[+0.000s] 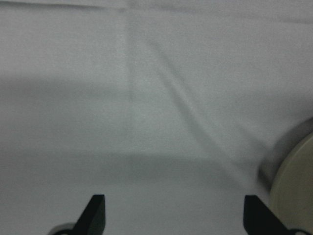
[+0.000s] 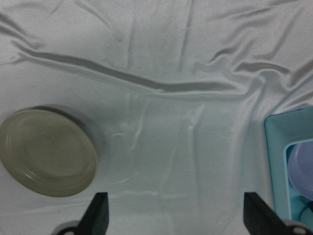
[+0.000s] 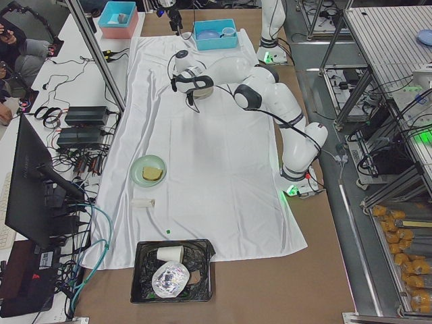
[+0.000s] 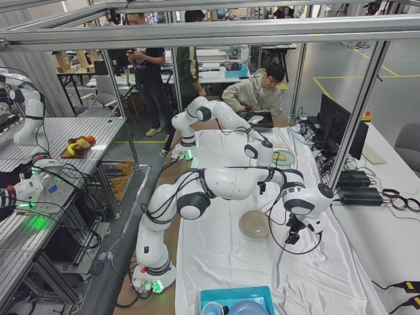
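A plain round dish in olive-grey rests on the white cloth, with its edge [image 1: 293, 186] at the right of the left wrist view. My left gripper hovers over bare cloth beside it, open and empty. My right gripper is also open above the cloth, between the dish and a blue bin [image 2: 278, 161] that holds a purple bowl [image 2: 303, 169]. A green plate [image 3: 140, 172] with a yellow piece [image 3: 152, 173] on it lies farther along the cloth.
A black bin [image 3: 142, 283] with a foil item and white objects stands at one end of the cloth. A small pale item [image 3: 142, 202] lies near the green plate. A monitor stands on the side table. The cloth's middle is largely clear.
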